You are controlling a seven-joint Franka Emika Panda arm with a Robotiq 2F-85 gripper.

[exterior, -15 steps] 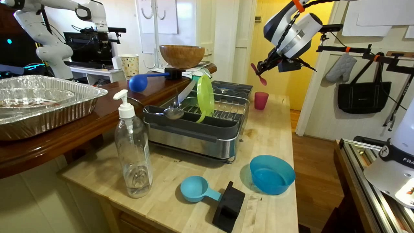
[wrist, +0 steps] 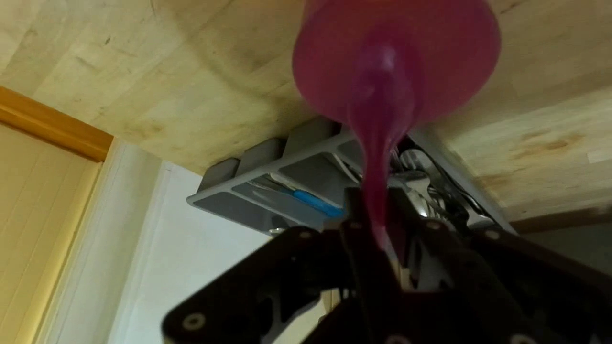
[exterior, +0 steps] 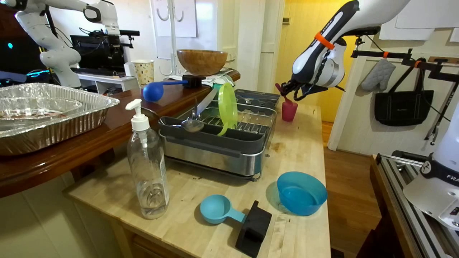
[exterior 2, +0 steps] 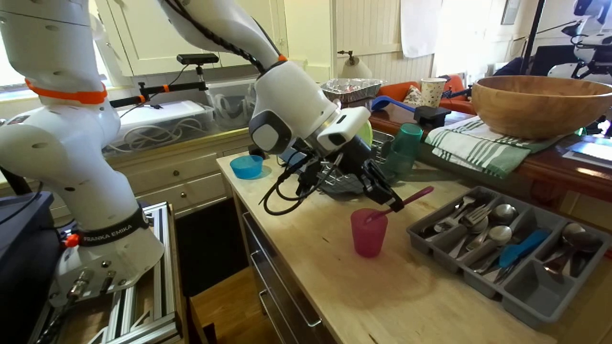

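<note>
A pink spoon [exterior 2: 418, 195] is held at a slant, with my gripper [exterior 2: 396, 204] shut on its handle. Its bowl end dips inside the mouth of the pink cup [exterior 2: 367, 238], which stands upright on the wooden counter. In the wrist view the spoon [wrist: 376, 166] runs from between my fingers down to the cup [wrist: 459, 63]; whether it touches the cup's wall or bottom I cannot tell. Exterior view 1 has my gripper [exterior: 284, 91] just above the cup [exterior: 289, 111] at the counter's far end.
A grey cutlery tray [exterior 2: 528, 298] full of utensils lies close beside the cup. The dish rack [exterior: 206, 148] stands nearer exterior view 1, with a blue bowl [exterior: 302, 193] and a soap bottle [exterior: 148, 180] in front. Counter between the cup and the front edge is clear.
My gripper has come down with the spoon, whose bowl end was above the cup and is now inside its mouth. The cup stands in the same place.
</note>
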